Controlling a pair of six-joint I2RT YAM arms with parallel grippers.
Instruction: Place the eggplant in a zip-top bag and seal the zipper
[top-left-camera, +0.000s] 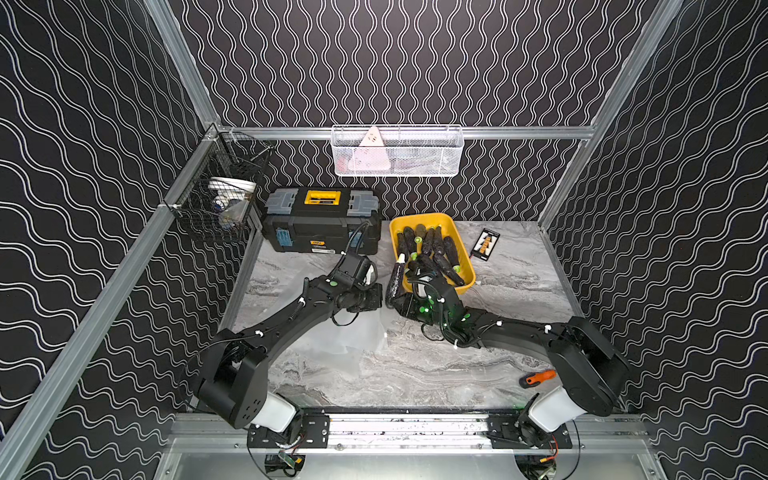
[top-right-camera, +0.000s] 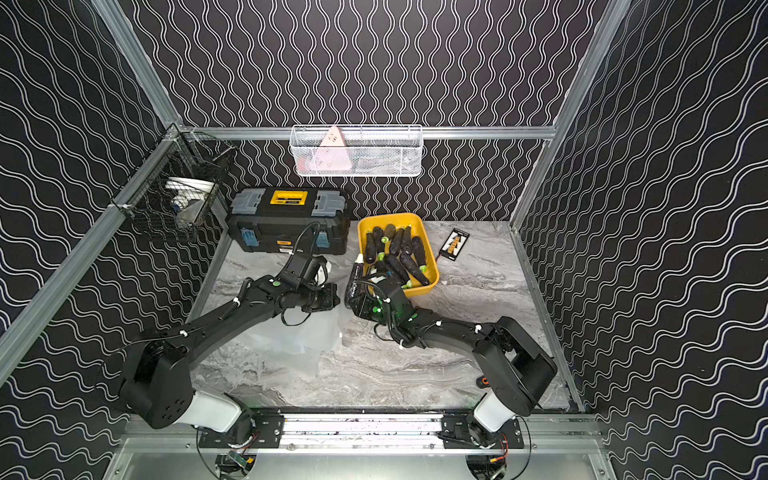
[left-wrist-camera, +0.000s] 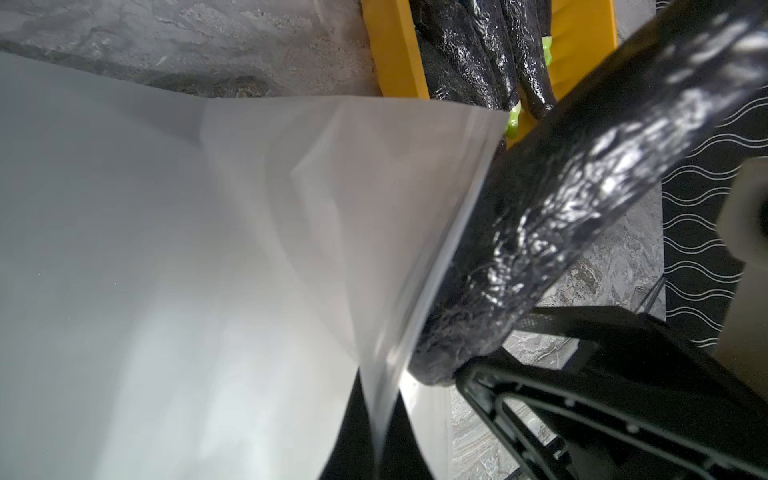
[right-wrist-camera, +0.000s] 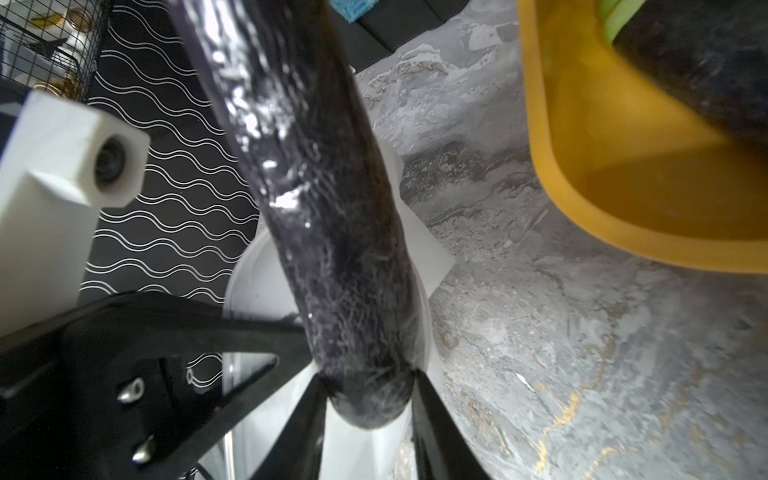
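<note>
The translucent zip top bag hangs from my left gripper, whose fingers are shut on the thin edge at its mouth; more of the plastic lies on the table below. A long, dark, glossy eggplant stands slanted beside that mouth, its lower end at the bag's edge. My right gripper is shut on this end of the eggplant. In the top views both grippers are close together at mid table; whether any of the eggplant is inside the bag cannot be told.
A yellow bin of several eggplants stands right behind my right gripper, a black toolbox at the back left. A phone-like black card lies back right, an orange-handled tool front right. The front middle is clear.
</note>
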